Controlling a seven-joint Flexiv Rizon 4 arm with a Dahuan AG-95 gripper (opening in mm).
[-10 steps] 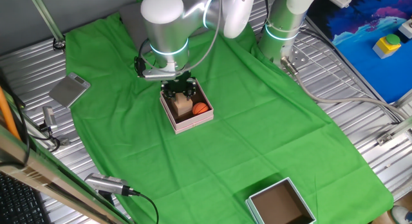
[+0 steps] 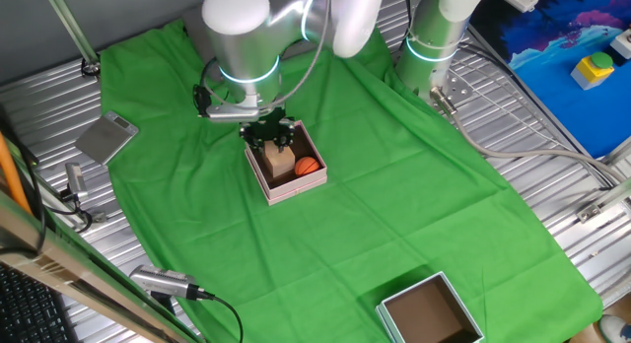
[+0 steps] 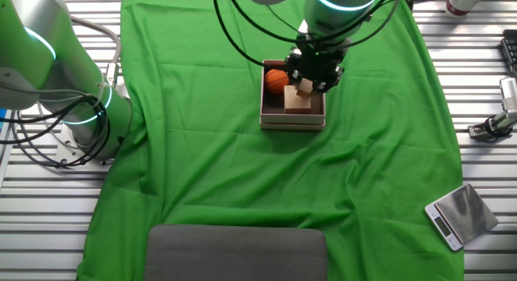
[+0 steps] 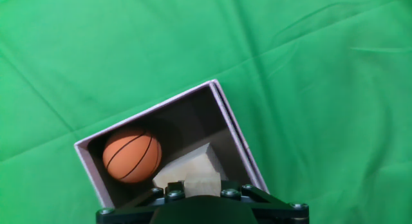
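Observation:
My gripper hangs over the pinkish open box (image 2: 297, 186) and is shut on a small pale wooden block (image 4: 202, 183), which fills the space between its fingertips. A larger wooden block (image 3: 296, 101) lies in the box just below; in the wrist view it sits at an angle to the small one, and whether they touch is unclear. Beside it in the same box rests an orange toy basketball (image 4: 132, 156). The fingers partly cover the blocks in every view.
A second open box (image 2: 428, 313), pale-rimmed and seemingly empty, stands at the cloth's near right edge. Bare green cloth (image 2: 365, 205) separates the two boxes. A small scale (image 3: 461, 215) and a dark grey pad (image 3: 236, 253) lie farther off.
My gripper has shifted slightly left and upward in exterior view 1. The box, the larger block and the ball stay where they were.

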